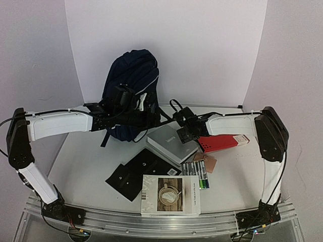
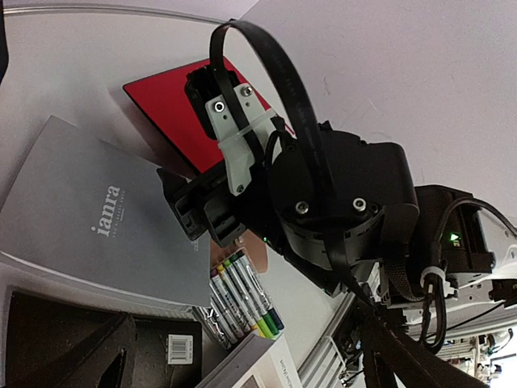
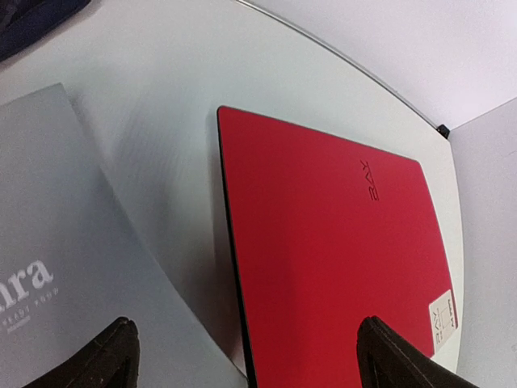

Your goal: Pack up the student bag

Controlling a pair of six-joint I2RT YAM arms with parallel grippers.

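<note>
A navy backpack (image 1: 132,70) stands at the back left, partly hidden behind my left arm. In front of it, my left gripper (image 1: 162,120) hangs open and empty. A grey book (image 1: 169,141) lies flat near the table's middle; in the left wrist view its grey cover (image 2: 89,218) shows its lettering. My right gripper (image 1: 184,135) is over the book's right edge, its fingers (image 3: 105,356) spread wide with nothing between them. The red folder-like item (image 3: 323,234) lies flat beside the book, partly under my right arm in the top view.
A white book with a coffee picture (image 1: 149,196) lies at the front. Behind it are black flat cases (image 1: 124,182), a set of markers (image 1: 203,174) and a pinkish flat piece (image 1: 210,163). The table's right front is clear.
</note>
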